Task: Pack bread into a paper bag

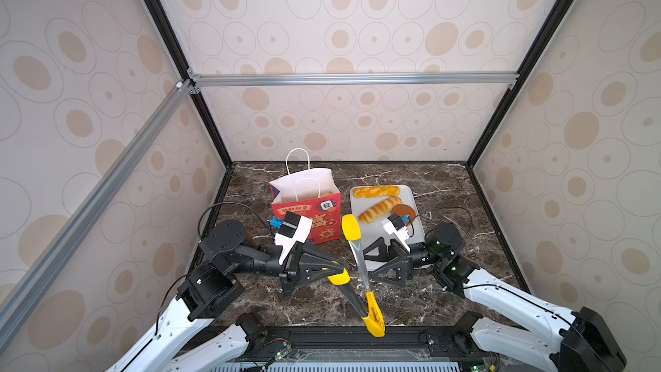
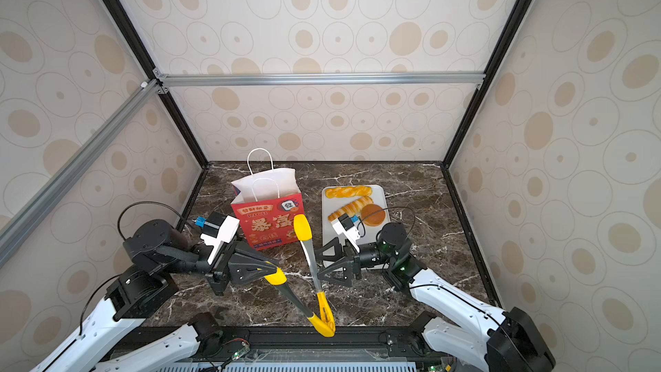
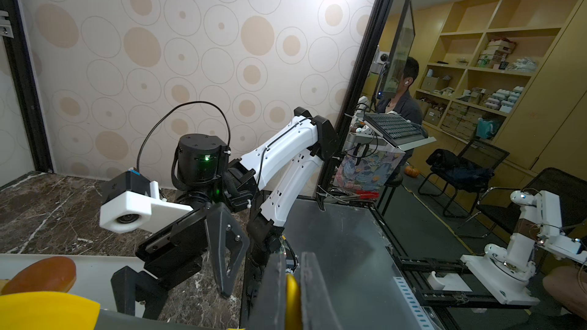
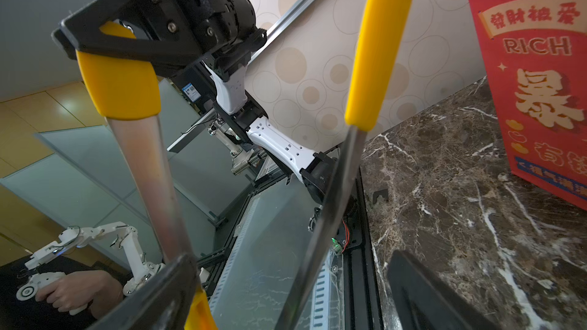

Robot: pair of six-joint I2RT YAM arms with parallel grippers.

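Note:
My left gripper [image 1: 337,265] is shut on the yellow-tipped tongs [image 1: 374,318], gripping one yellow end and holding them aloft. My right gripper [image 2: 323,261] stands open, with the tongs' arms between or just before its fingers in the right wrist view, apparently not clamped. The red paper bag [image 2: 268,220] stands upright at the back left, mouth and white handles up. A grey tray [image 2: 330,237] holds a braided bread [image 2: 347,191], a long loaf [image 2: 347,208] and a round bun [image 2: 372,215].
The marble worktop [image 1: 254,303] is clear at the front and edges. Walls [image 1: 557,131] and a metal frame enclose the sides and back. The right arm partly hides the tray's front.

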